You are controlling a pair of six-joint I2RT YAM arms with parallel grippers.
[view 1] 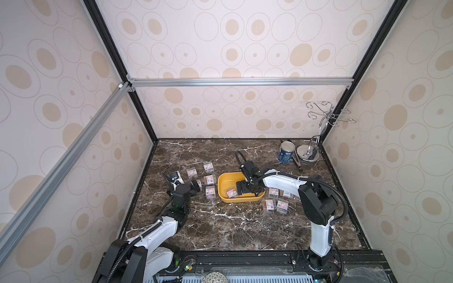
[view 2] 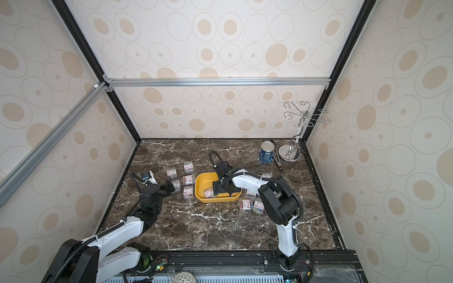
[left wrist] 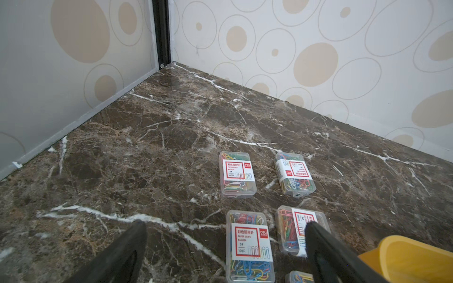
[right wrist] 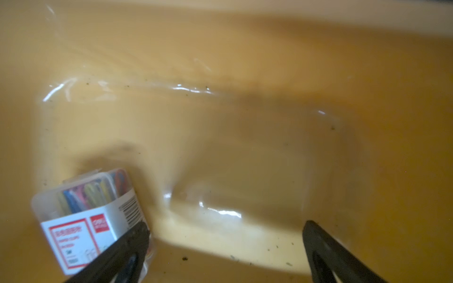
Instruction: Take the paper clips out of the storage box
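The yellow storage box (view 1: pixel 225 178) stands in the middle of the table. One clear paper clip box (right wrist: pixel 77 238) with a white and red label lies inside it, at the left of the right wrist view. My right gripper is inside the storage box, open, nothing between its fingers; its left finger (right wrist: pixel 127 257) partly covers the clip box. Left of the storage box, my left gripper hovers open above the table. In the left wrist view a paper clip box (left wrist: pixel 250 247) appears between its fingers' line of sight, apart from them.
More clip boxes (view 1: pixel 209 180) lie left of the storage box, and several others (view 1: pixel 282 206) lie to its right, partly under the right arm. A blue can (view 1: pixel 286 151) and a metal stand (view 1: pixel 309 153) occupy the back right. The front middle is clear.
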